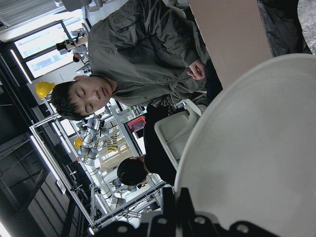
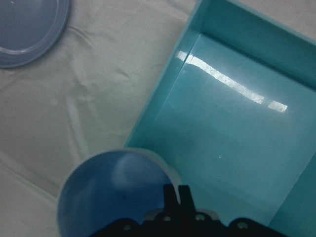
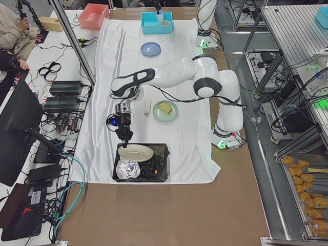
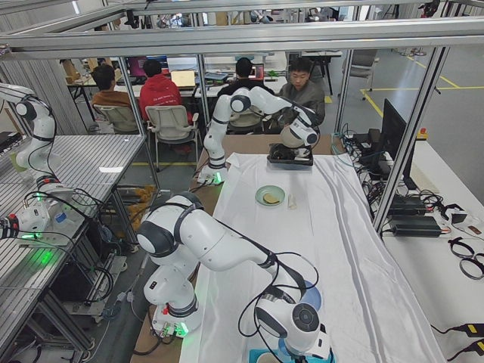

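My left gripper (image 3: 124, 139) is shut on the rim of a cream plate (image 3: 136, 152), tilted over a black tray (image 3: 154, 177) holding crumpled foil (image 3: 128, 169); in the left wrist view the plate fills the lower right. My right gripper is shut on the rim of a blue cup (image 2: 108, 192), held at the edge of a teal bin (image 2: 237, 138).
A green plate (image 3: 169, 117) with a yellow item and a small pale object (image 3: 147, 106) lie mid-table. A blue plate (image 3: 150, 49) is near the teal bin. The white cloth between is mostly clear.
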